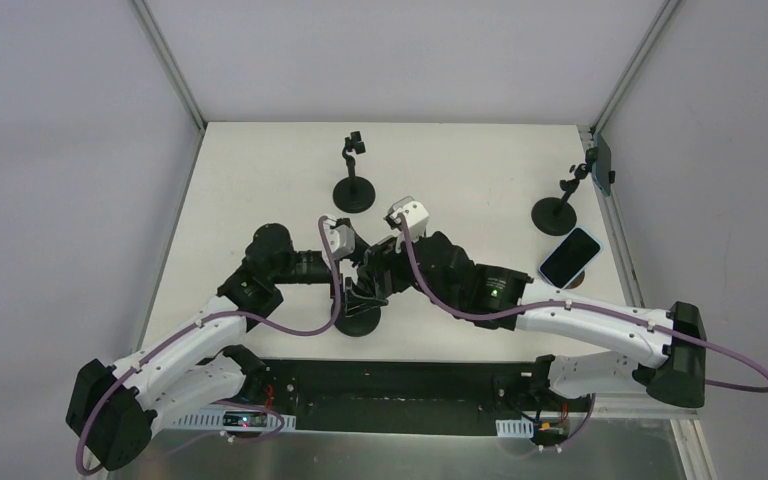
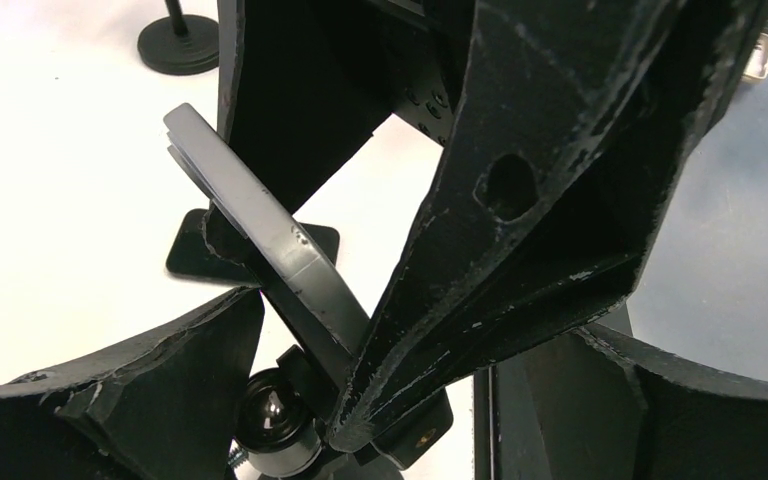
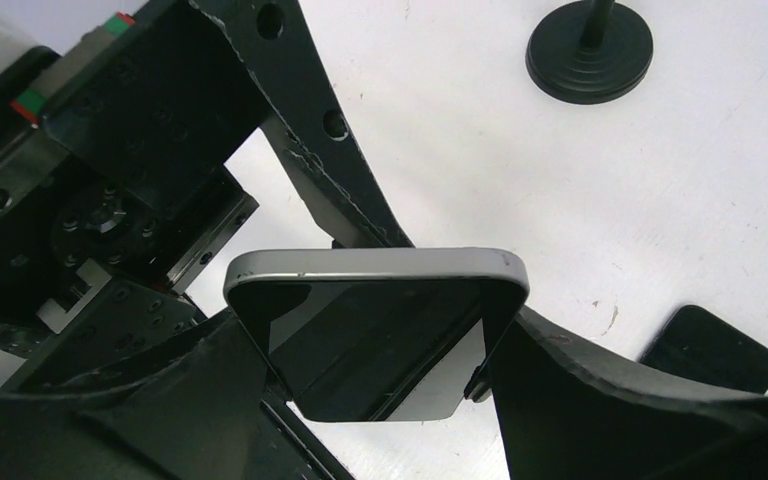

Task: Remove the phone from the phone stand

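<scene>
A silver-edged phone (image 3: 375,264) is held between the fingers of my right gripper, which is shut on it. In the left wrist view the phone (image 2: 230,190) slants past the other gripper's black body, with a stand's ball joint (image 2: 270,420) below. My left gripper is open around that stand; it holds nothing. In the top view both grippers meet over the front stand's round base (image 1: 358,322), largely covering it.
Another stand (image 1: 354,192) is at the back centre, and one holding a phone (image 1: 602,160) at the right. A phone (image 1: 570,258) lies on the right; a dark phone (image 3: 710,350) lies near the right gripper. The table's back left is clear.
</scene>
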